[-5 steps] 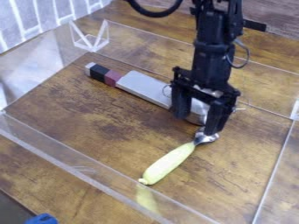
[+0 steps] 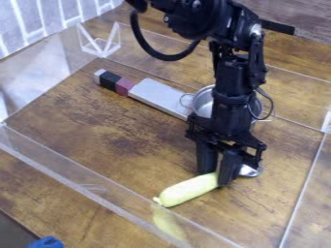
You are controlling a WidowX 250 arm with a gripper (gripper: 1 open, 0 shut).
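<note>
My gripper is lowered to the wooden surface over a spoon with a thick pale yellow-green handle. Its fingers straddle the spoon near where the handle meets the metal. The metal end shows to the right, partly hidden by the fingers. Whether they grip it is unclear.
Behind the gripper lie a long grey blade-like object with a dark and maroon end and a metal bowl, partly hidden. Clear walls edge the surface. A blue object is at the bottom left. The left of the surface is otherwise clear.
My gripper has come down and toward the front onto the spoon, and its fingers now appear closer together around it.
</note>
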